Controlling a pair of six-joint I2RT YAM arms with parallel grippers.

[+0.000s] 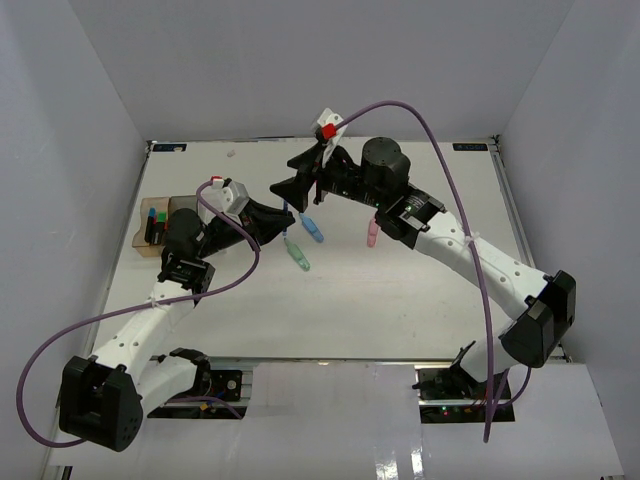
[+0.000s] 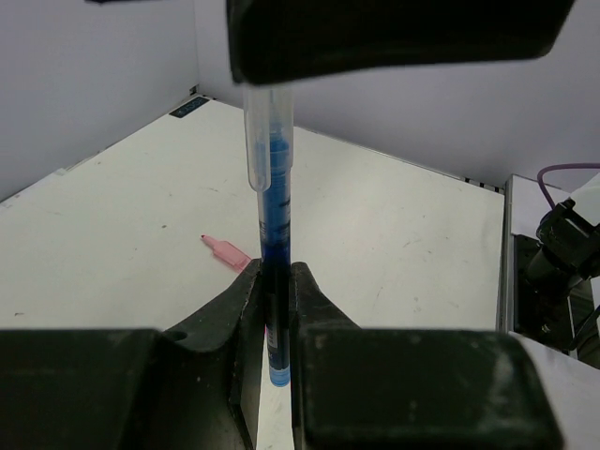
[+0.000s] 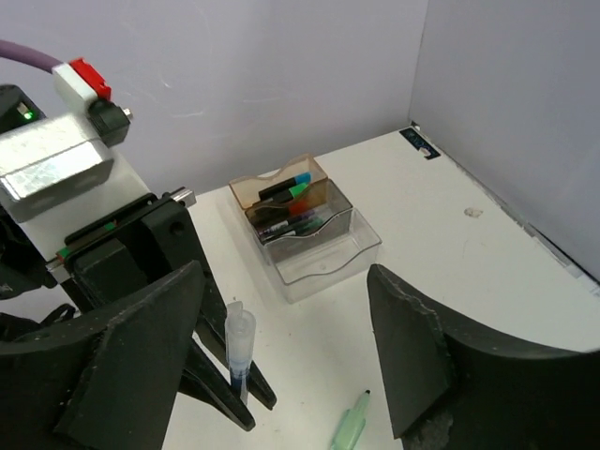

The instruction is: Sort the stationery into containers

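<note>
My left gripper (image 1: 278,222) holds a blue marker (image 2: 276,211) upright, with a clear cap at its top. My right gripper (image 1: 300,180) hangs just above and beside the marker, its dark fingers spread apart with the marker showing between them in the right wrist view. A green marker (image 1: 297,255), a blue one (image 1: 311,227) and a pink one (image 1: 372,231) lie loose on the table. The sorting container (image 3: 326,267) at the left has several markers in two compartments; its nearest compartment looks empty.
The white table (image 1: 450,300) is mostly clear at right and front. Grey walls (image 1: 80,200) border the back and sides. A small object (image 1: 231,154) lies near the back edge.
</note>
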